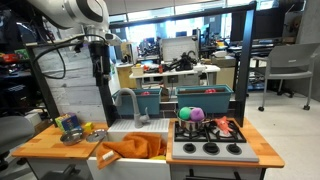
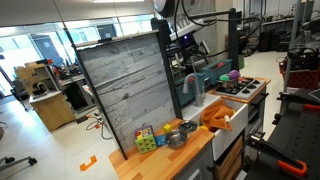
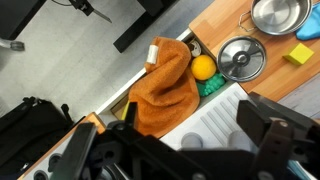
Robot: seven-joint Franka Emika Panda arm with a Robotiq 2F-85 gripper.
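High over the left side of the counter, my gripper (image 1: 101,78) points down. In the wrist view its two black fingers (image 3: 128,145) stand wide apart, so it is open with nothing held between them. Well below lies a crumpled orange cloth (image 3: 165,95) over the white sink (image 1: 112,165), partly draped across the front edge in the first exterior view. An orange round item (image 3: 203,67) and a green item (image 3: 210,85) sit beside the cloth.
Metal pans (image 1: 71,137) and a yellow block (image 3: 298,54) stand on the left wooden counter. A faucet (image 1: 134,106) rises behind the sink. On the stove (image 1: 212,140) at right is a pot with purple and green items. Teal bins (image 1: 205,98) stand behind; the air around the gripper is free.
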